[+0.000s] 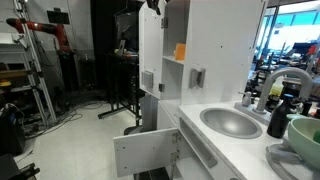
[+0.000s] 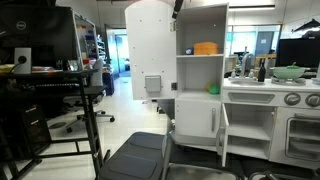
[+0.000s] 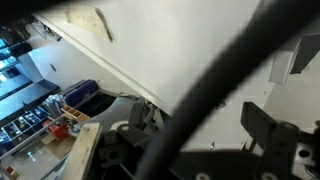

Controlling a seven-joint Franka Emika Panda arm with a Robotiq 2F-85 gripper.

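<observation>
My gripper is open in the wrist view, its dark fingers [image 3: 275, 155] spread at the lower edge. A thick black cable crosses the view in front of it and hides part of the gap. Behind lies a broad white panel [image 3: 165, 45]. In exterior view 2 a dark part of the gripper [image 2: 177, 9] shows at the top edge, by the upper cabinet door [image 2: 150, 50]. That door stands open, with a square handle plate [image 2: 153, 84] low on it. Whether the gripper touches the door cannot be told.
An orange container [image 2: 206, 48] sits on the upper cabinet shelf. The lower cabinet door [image 1: 147, 152] stands open over the floor. On the counter are a round sink [image 1: 230, 122], a dark bottle [image 1: 279, 118] and a green bowl [image 1: 306, 140].
</observation>
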